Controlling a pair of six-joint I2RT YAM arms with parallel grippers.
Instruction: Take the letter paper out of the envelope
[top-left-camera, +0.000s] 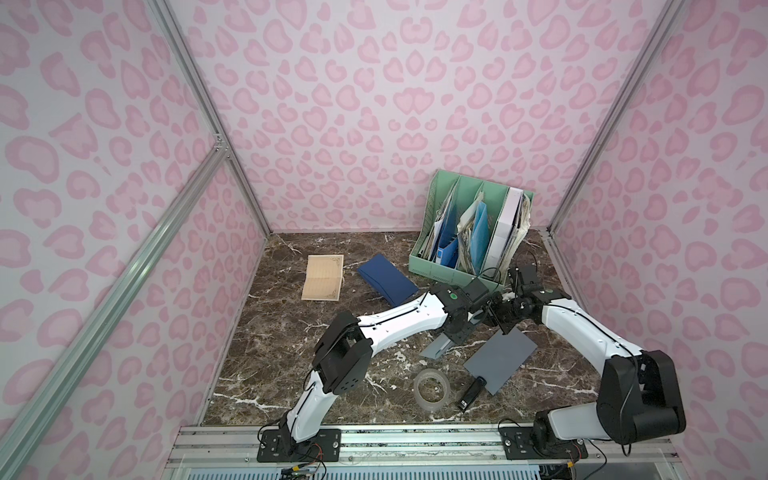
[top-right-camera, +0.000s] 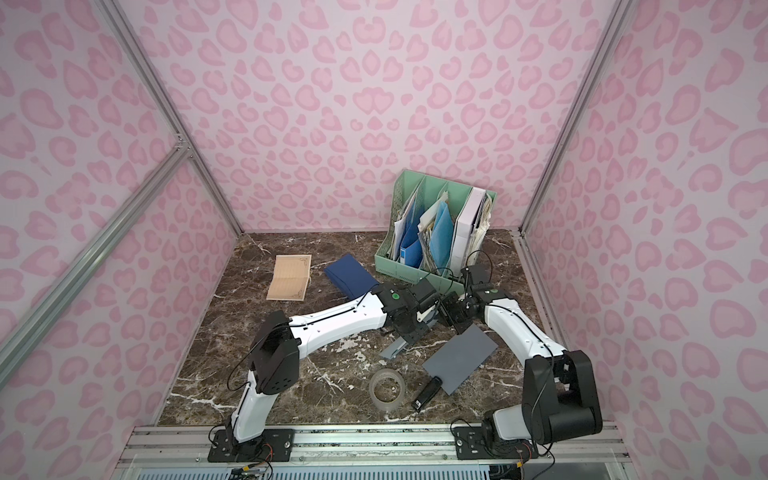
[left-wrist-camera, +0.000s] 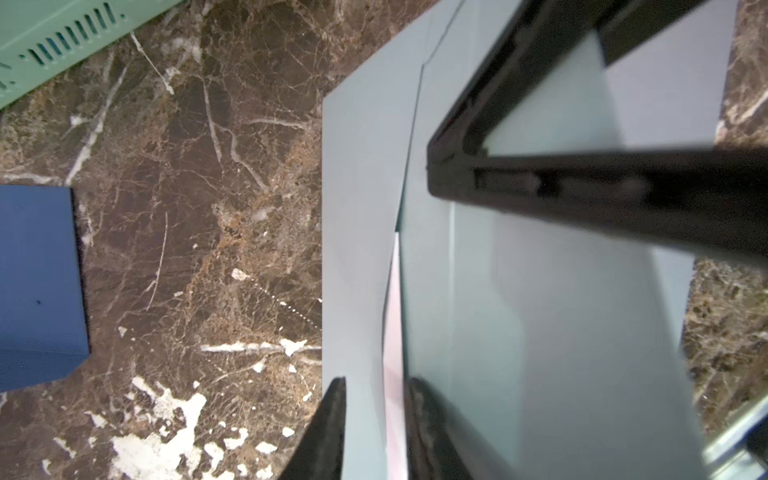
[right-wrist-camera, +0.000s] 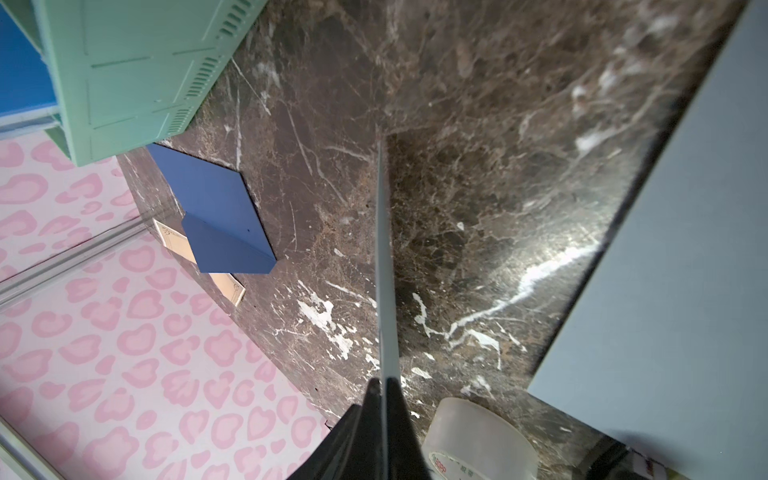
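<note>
In the left wrist view, a pale grey-blue envelope (left-wrist-camera: 520, 320) is upright close to the camera, with a slit showing pale pink paper (left-wrist-camera: 392, 328) inside. My left gripper is part open at that slit; whether the paper is between its blurred fingers is unclear. My right gripper is shut on the envelope, which appears edge-on as a thin strip in the right wrist view. In both top views the two grippers meet in front of the organizer, largely hiding the envelope.
A green file organizer (top-left-camera: 432, 268) stands behind the grippers. A blue folder (top-left-camera: 384, 276) and beige notebook (top-left-camera: 322, 278) lie to the left. A grey board (top-left-camera: 504, 356) and tape roll (top-left-camera: 432, 376) lie in front. The front left table area is clear.
</note>
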